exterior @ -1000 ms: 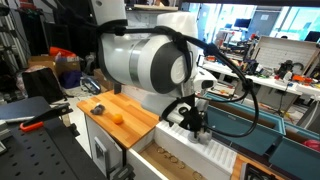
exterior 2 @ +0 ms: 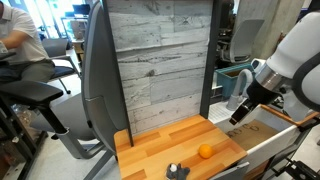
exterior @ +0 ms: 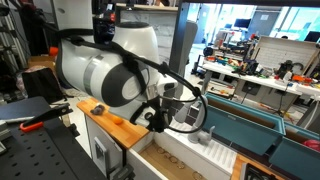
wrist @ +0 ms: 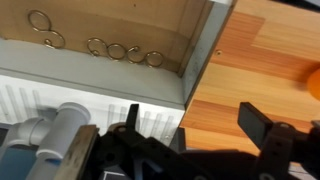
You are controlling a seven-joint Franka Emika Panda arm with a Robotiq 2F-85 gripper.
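Note:
In the wrist view my gripper has its black fingers point(wrist: 252, 118) spread wide apart, with no object visible between them. Below it run the drawer's edge and the wooden tabletop point(wrist: 240, 75). From outside, my gripper point(exterior: 155, 122) hangs above the boundary of the wood and the drawer. The open white drawer point(exterior: 150, 166) holds several small rings point(wrist: 115, 50) in one compartment. A round orange object point(exterior 2: 206, 151) rests on the wood, cut off at the wrist view's right edge. On the drawer's other side is a whitish cylindrical object point(wrist: 65, 130).
A small grey item point(exterior 2: 176, 172) stands at the tabletop's edge. Teal bins point(exterior: 245, 130) line the far side, and a grey panel point(exterior 2: 101, 70) rises beside the wood. The tabletop around the orange object is mostly clear.
In exterior view 1 my gripper has moved left, from above the white ribbed part and the cylindrical object across the drawer to the wood's edge. The drawer looks unmoved.

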